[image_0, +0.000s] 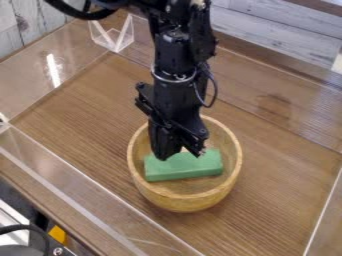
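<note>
A wooden bowl (185, 200) stands on the wooden table, and a green rectangular block (185, 169) lies inside it. My black gripper (177, 150) hangs over the back part of the bowl, just above the block. It looks shut, with nothing visible between its fingers, though the dark tips are hard to make out.
The table (80, 120) is clear around the bowl, with walls or raised edges at its back and sides. A clear plastic holder (111, 35) sits at the back left. Cables and a small yellow object (58, 234) are off the table at the lower left.
</note>
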